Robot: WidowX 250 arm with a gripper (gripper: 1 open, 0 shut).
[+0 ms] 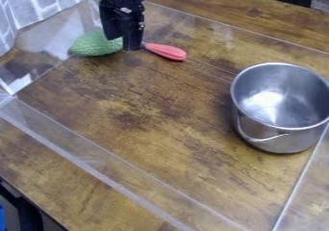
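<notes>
My black gripper (125, 35) is at the top of the view, low over the table, between a green textured oval object (92, 45) and a pink-handled utensil (167, 52). Its fingers partly cover the inner ends of both. I cannot tell whether it is open or shut, or whether anything is between the fingers.
A large steel pot (279, 109) stands at the right. The middle and front of the wooden table (135, 139) are clear. Clear plastic edging runs around the work area, and a pale translucent wall is at the back left.
</notes>
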